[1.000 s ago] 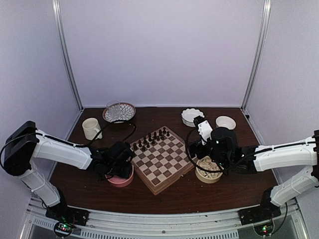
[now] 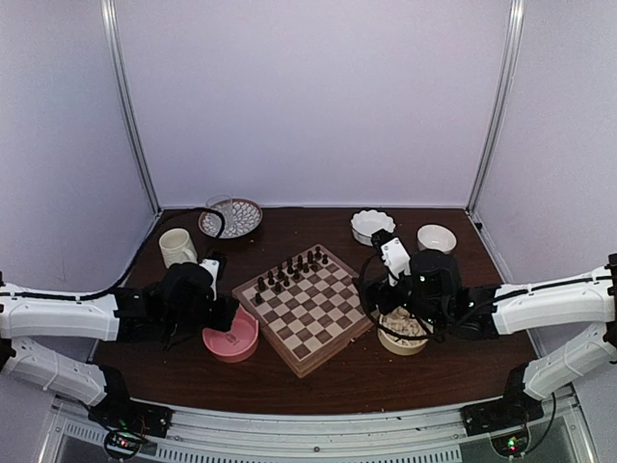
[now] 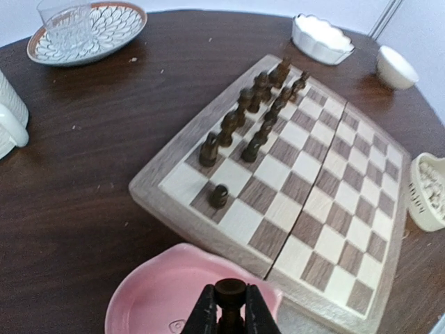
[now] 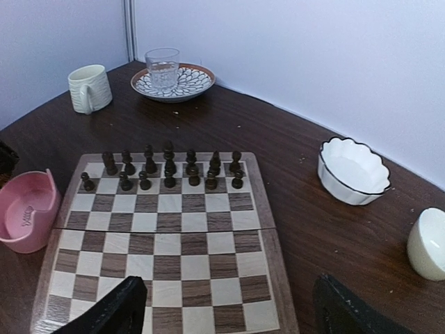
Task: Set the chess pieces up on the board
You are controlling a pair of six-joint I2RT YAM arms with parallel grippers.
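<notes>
The wooden chessboard (image 2: 304, 309) holds dark pieces along its far left edge, with a lone dark piece (image 3: 220, 196) near the left corner. My left gripper is shut on a dark chess piece (image 3: 230, 292), held over the pink bowl (image 3: 146, 303) beside the board. My right gripper (image 2: 381, 289) hangs above the bowl of white pieces (image 2: 403, 342) at the board's right; in the right wrist view its two fingers are apart at the lower edge, with nothing visible between them.
A white mug (image 2: 176, 249), a patterned plate (image 2: 247, 220) with a glass, a fluted white bowl (image 2: 371, 227) and a smaller white bowl (image 2: 436, 237) stand toward the back. The table between them is clear.
My left gripper has risen out of the pink bowl and moved back to the left, now with a dark piece showing in it. The right arm is nearly still.
</notes>
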